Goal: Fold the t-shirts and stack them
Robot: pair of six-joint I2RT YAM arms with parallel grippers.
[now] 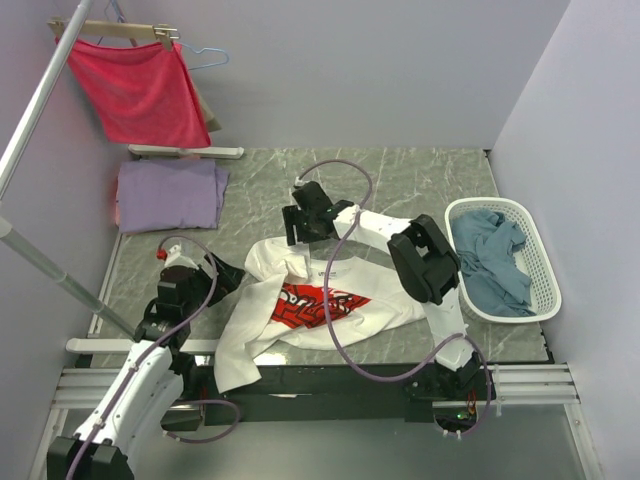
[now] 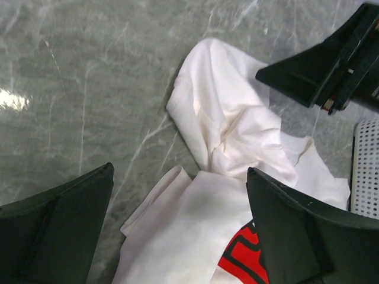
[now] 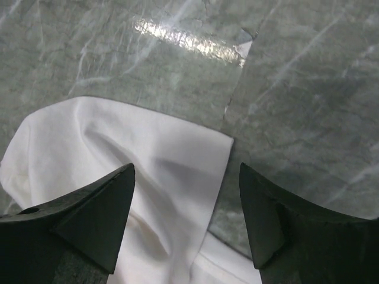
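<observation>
A white t-shirt point(image 1: 244, 335) with a red print lies rumpled across the grey table's front, one sleeve point(image 3: 185, 155) bunched at the upper left. My right gripper point(image 1: 292, 226) hangs just above that sleeve; in the right wrist view its fingers stand apart over the cloth's corner, nothing visibly held. My left gripper point(image 1: 228, 279) is open to the left of the shirt, empty, its fingers framing the shirt in the left wrist view.
A folded purple shirt point(image 1: 170, 190) lies at the back left, beneath a red cloth point(image 1: 135, 90) on a hanging rail. A white basket point(image 1: 545, 290) with teal cloth stands at the right. The table's back middle is clear.
</observation>
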